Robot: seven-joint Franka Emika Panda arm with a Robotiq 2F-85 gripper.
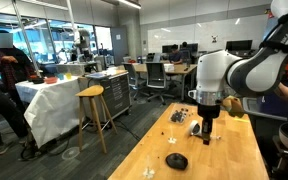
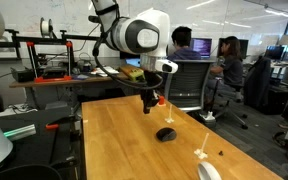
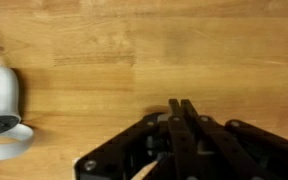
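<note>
A small black rounded object (image 1: 177,160) lies on the wooden table, also visible in exterior view 2 as a dark lump (image 2: 166,134). My gripper (image 1: 206,130) hangs above the tabletop, clear of the black object and farther from exterior camera 1. In the wrist view, the black fingertips of my gripper stand close together over bare wood. Nothing shows between them, though how far apart they are is hard to make out. A white hand-held controller (image 3: 4,92) with a ring at one end lies at the left edge of the wrist view.
Small white pieces (image 2: 201,147) stand or lie along one side of the table, and a white rounded object (image 2: 208,172) sits near its edge. A wooden stool (image 1: 94,105) stands beside the table. Much of the wood (image 2: 109,130) is bare.
</note>
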